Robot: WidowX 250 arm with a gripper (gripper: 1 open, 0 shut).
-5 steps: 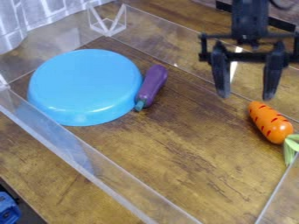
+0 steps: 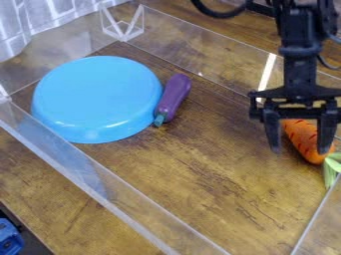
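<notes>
My dark gripper [image 2: 292,130] is low at the right of the camera view, its two fingers apart, one either side of an orange toy carrot [image 2: 313,137] with dark marks and green leaves. Whether the fingers touch the carrot cannot be told. A purple toy eggplant [image 2: 173,98] lies left of centre, beside a round blue plate or lid [image 2: 96,97].
The wooden floor [image 2: 173,189] of the clear-walled tray is bare in the middle and front. Clear walls [image 2: 67,179] run along the left and back. A small blue object [image 2: 7,239] sits outside at the bottom left.
My gripper has come down and to the right, from above and left of the carrot to over it. The carrot, eggplant and blue disc look unmoved.
</notes>
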